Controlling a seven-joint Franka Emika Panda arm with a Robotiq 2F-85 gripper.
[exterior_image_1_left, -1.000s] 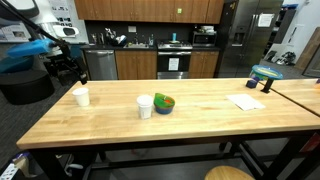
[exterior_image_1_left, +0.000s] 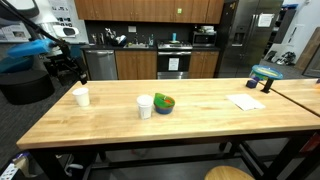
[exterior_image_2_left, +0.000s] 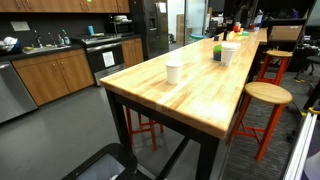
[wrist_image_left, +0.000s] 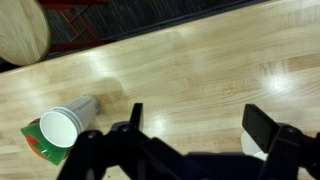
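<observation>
My gripper stands open above the wooden table (exterior_image_1_left: 200, 100), its two black fingers wide apart with only bare tabletop showing between them. In exterior view 1 the gripper (exterior_image_1_left: 80, 80) hangs at the table's left end, close to an upright white cup (exterior_image_1_left: 82, 99). A second white cup (exterior_image_1_left: 145, 107) sits further right, beside a bowl (exterior_image_1_left: 163, 105) with green and red in it. The wrist view has one white cup (wrist_image_left: 62, 124) at lower left, overlapping the bowl (wrist_image_left: 40, 145), and part of another white cup (wrist_image_left: 249, 145) by the right finger.
White paper (exterior_image_1_left: 245, 102) lies on the right half of the table, with a stack of coloured things (exterior_image_1_left: 265, 75) behind it. A round wooden stool (exterior_image_1_left: 228, 173) stands at the front edge. Much of the tabletop is clear.
</observation>
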